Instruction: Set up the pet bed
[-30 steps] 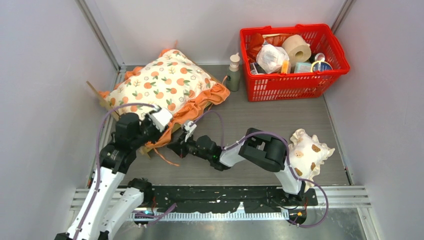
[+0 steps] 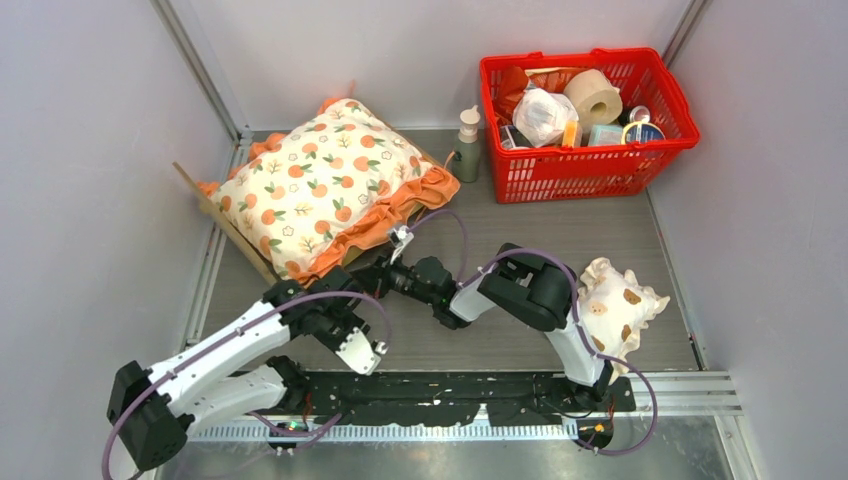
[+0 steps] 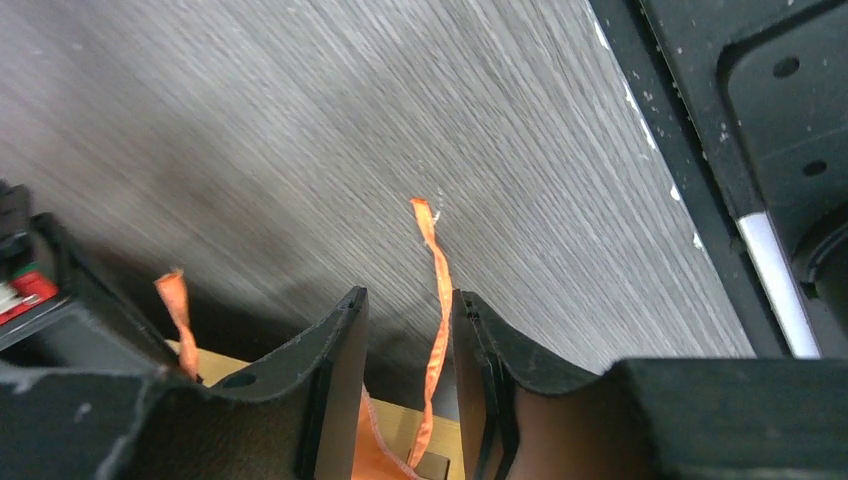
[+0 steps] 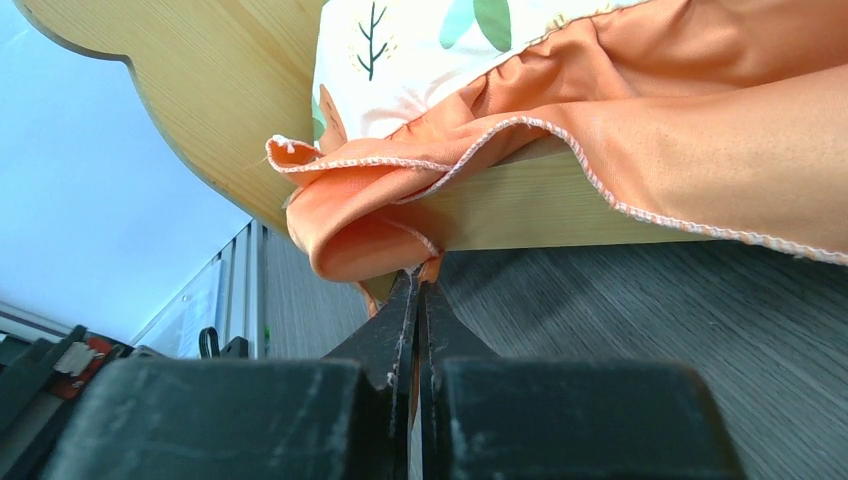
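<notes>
The pet bed's orange-ruffled cushion (image 2: pixel 315 185) with fruit print rests in a wooden frame (image 2: pixel 225 220) at the left. At its front corner, my right gripper is shut on an orange tie strap (image 4: pixel 430 268) beside the wooden rail (image 4: pixel 520 215), under folded orange fabric. My left gripper hovers low beside that corner, part open, with an orange strap (image 3: pixel 435 300) hanging between and beyond its fingertips; whether it touches the strap is unclear. A small cow-print pillow (image 2: pixel 618 310) lies at the front right.
A red basket (image 2: pixel 590 175) of goods stands at the back right. A green pump bottle (image 2: pixel 467 155) is just right of the bed. Grey floor (image 2: pixel 530 225) is clear between basket and arms; walls surround the area.
My left gripper has moved down and toward the front, turning beside the bed's front corner. My right gripper has shifted slightly toward the back right and up.
</notes>
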